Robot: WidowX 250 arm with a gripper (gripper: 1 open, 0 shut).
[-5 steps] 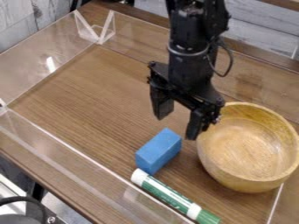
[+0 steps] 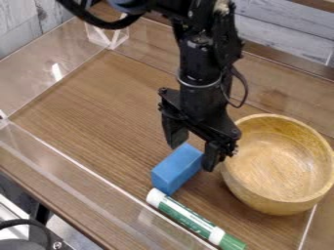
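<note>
My black gripper (image 2: pixel 198 137) hangs open in the middle, just above and behind a blue block (image 2: pixel 177 170) on the wooden surface. A light yellow-tan wooden bowl (image 2: pixel 274 176) sits to its right. A white tube with a green end (image 2: pixel 189 220) lies in front of the block. Whether the fingertips touch the block I cannot tell.
The wooden surface (image 2: pixel 92 112) is clear to the left. Clear plastic edges run along the left and front, and a white wooden wall (image 2: pixel 287 54) stands at the back.
My gripper has moved forward and a little left, lower in the picture and closer to the blue block. The objects have stayed in place.
</note>
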